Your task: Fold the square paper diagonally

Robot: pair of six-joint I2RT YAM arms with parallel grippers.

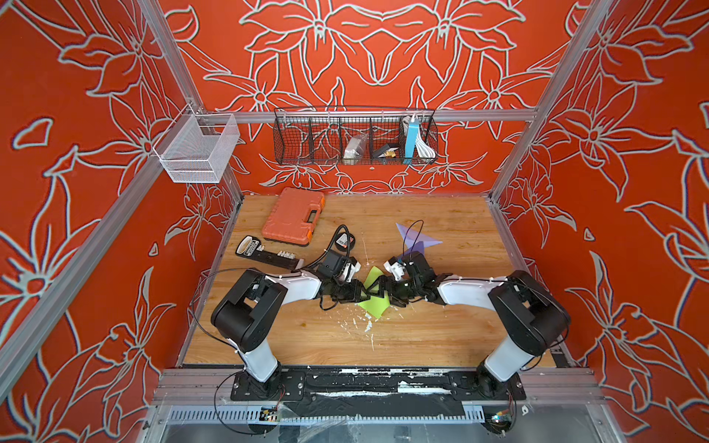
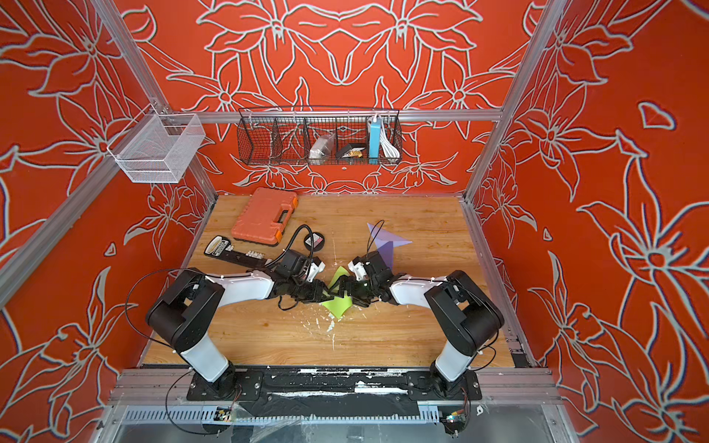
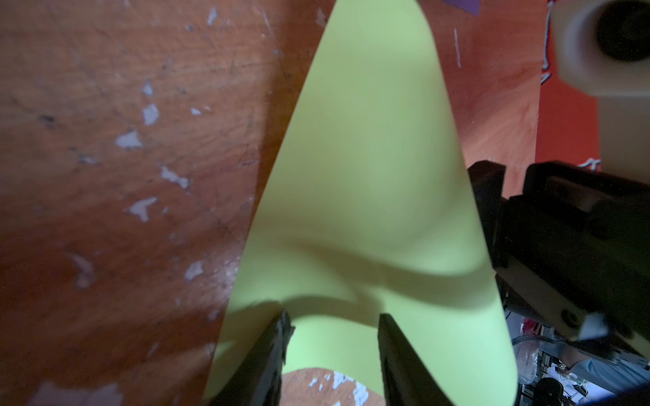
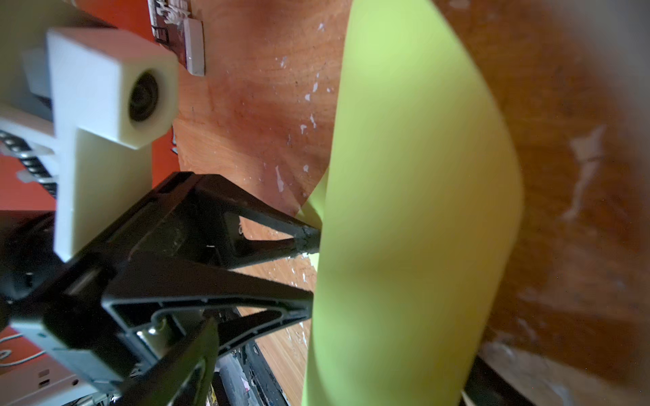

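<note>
The yellow-green paper [image 1: 376, 305] lies on the table between the two grippers, its right side bent over toward the left, looking like a narrow strip. In the left wrist view it bulges up in a curve, with its near part around the left gripper, whose fingers stand part open. The right gripper is open, its fingers wide apart on either side of the curled paper [image 4: 413, 203]. Both grippers are close together over the sheet and hide its middle from above. Whether the paper's corners meet cannot be seen.
A purple paper [image 1: 418, 237] lies behind the right arm. An orange case [image 1: 293, 215], a black tool strip [image 1: 267, 254] and a round black object [image 1: 344, 240] sit at the back left. White flakes [image 1: 368, 323] are scattered in front. The table's front right is clear.
</note>
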